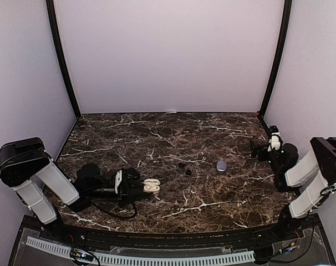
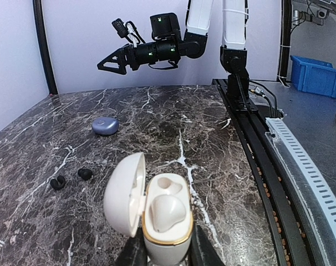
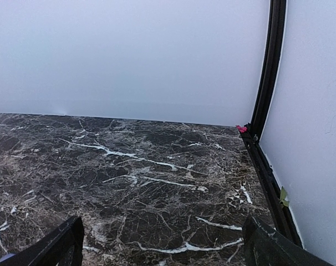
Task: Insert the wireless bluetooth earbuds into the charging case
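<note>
A white charging case [image 2: 167,217] with its lid [image 2: 124,194] standing open fills the lower middle of the left wrist view. Two rounded wells show inside; whether either is filled I cannot tell. My left gripper is shut on the case body from below, at the front left of the table in the top view. Two small black earbuds, one [image 1: 182,165] a little behind the other [image 1: 188,172], lie on the tabletop to the right of the case. At the far right edge my right gripper [image 1: 258,149] stands open and empty, its fingers [image 3: 68,245] wide apart.
A closed bluish-purple case [image 1: 221,165] rests on the table to the right of the earbuds. Dark marble [image 1: 151,133] is bare at the back and front right. Walls border the back and sides. A blue bin [image 2: 317,76] stands beyond the table.
</note>
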